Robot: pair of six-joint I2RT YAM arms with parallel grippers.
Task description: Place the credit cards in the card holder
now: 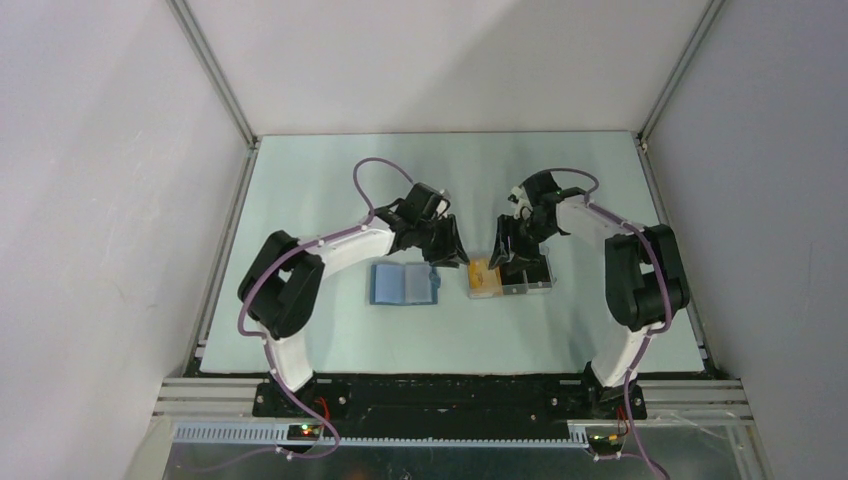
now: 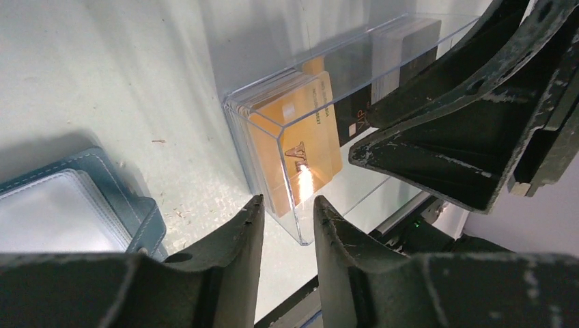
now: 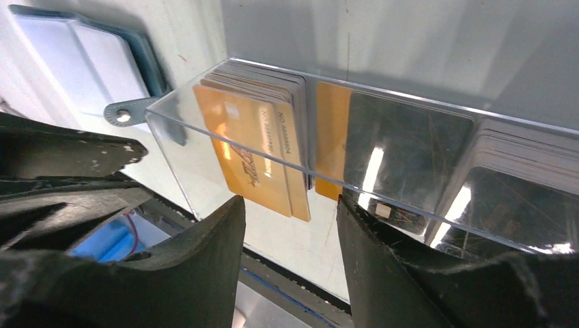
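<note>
A clear box (image 2: pixel 311 236) holds card stacks in compartments. Gold cards (image 3: pixel 246 154) fill its left compartment, and dark cards (image 3: pixel 410 140) stand in the others. Left of the box lies the blue card holder (image 1: pixel 404 284), spread flat with pale pockets. My left gripper stands open at the box's left end, apart fingertips and nothing held. Above the box is my right gripper, its fingers parted; in its own view the gold stack shows behind and between them, and no card is gripped.
A snap tab (image 3: pixel 126 115) juts from the holder's edge toward the box. Both grippers are close together over the box. The table (image 1: pixel 430 340) in front is bare.
</note>
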